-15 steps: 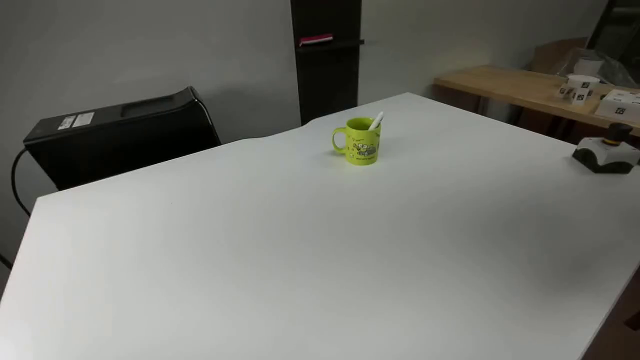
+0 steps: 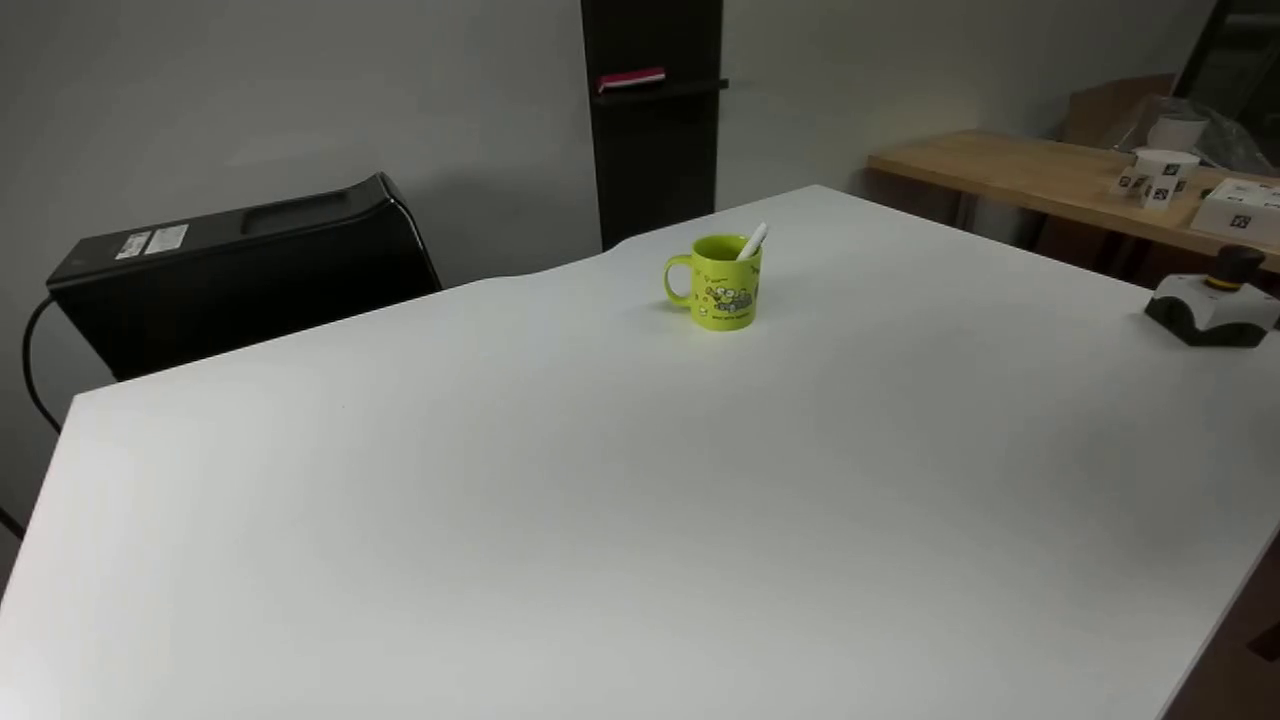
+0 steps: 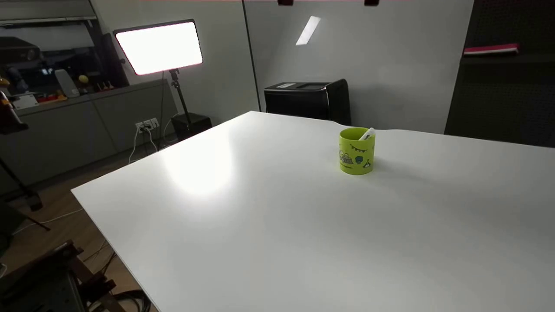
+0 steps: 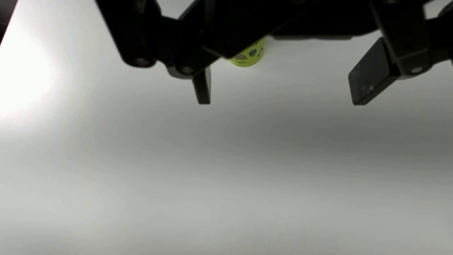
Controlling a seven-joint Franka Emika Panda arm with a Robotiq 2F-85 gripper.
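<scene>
A lime-green mug (image 2: pixel 723 294) with printed drawings stands upright toward the back of the white table (image 2: pixel 480 480), its handle on the left in exterior view 1. Leaning out of its mouth is a white marker-like stick (image 2: pixel 753 242); exterior view 2 shows the same mug (image 3: pixel 357 155) and stick (image 3: pixel 367 134). My gripper is open, its two fingers wide apart with only bare table showing between the tips. Beyond the fingers, the lower part of the mug (image 4: pixel 248 56) peeks out in the wrist view, mostly hidden by the gripper's body. The mug is apart from both fingertips.
At the table's right edge in exterior view 1 sits a white-and-black device with a dark knob (image 2: pixel 1214 302). A black bin-like box (image 2: pixel 252 270) stands behind the table, and a bright light panel (image 3: pixel 161 47) beyond its left side. Most of the tabletop is clear.
</scene>
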